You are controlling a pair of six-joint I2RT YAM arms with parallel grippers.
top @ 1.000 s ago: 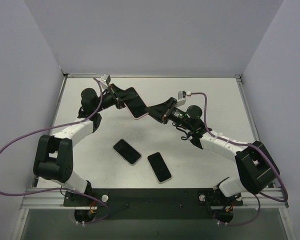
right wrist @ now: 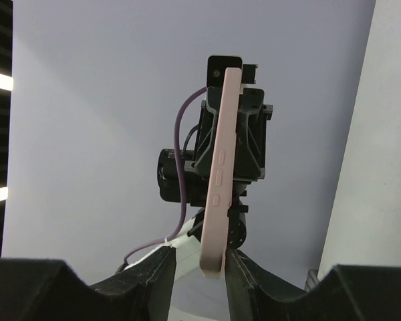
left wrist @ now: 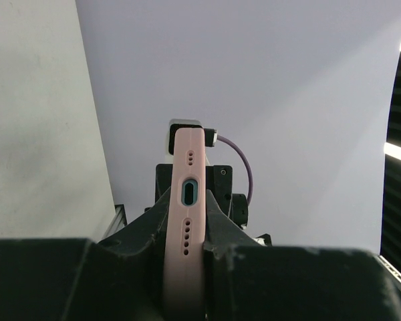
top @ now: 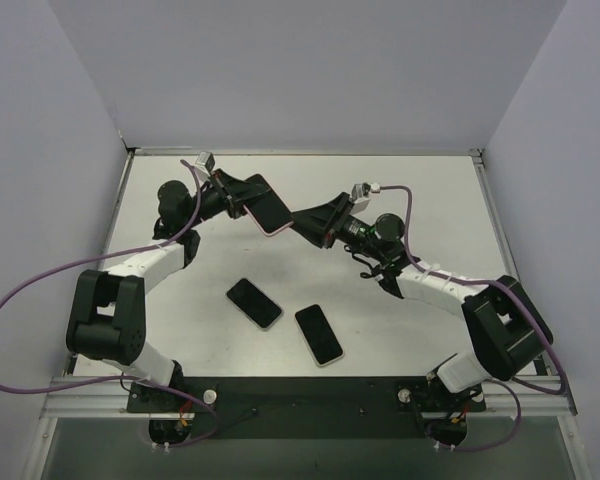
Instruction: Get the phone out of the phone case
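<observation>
A phone in a pink case (top: 267, 208) is held up above the white table by my left gripper (top: 234, 196), which is shut on it. The left wrist view shows the case's end edge (left wrist: 188, 160) upright between the fingers. My right gripper (top: 310, 225) is at the phone's right lower end; in the right wrist view its two fingertips stand apart, part open, at the lower end of the pink case (right wrist: 219, 174), whose side buttons face the camera. Whether they touch it I cannot tell.
A dark phone (top: 254, 303) and another dark phone (top: 319, 334) lie on the near half of the white table (top: 430, 190). Walls enclose the table at left, back and right. The table's back half is clear apart from the arms.
My right gripper has moved a little left since about a second ago. The left gripper and phone have shifted slightly left from a second ago.
</observation>
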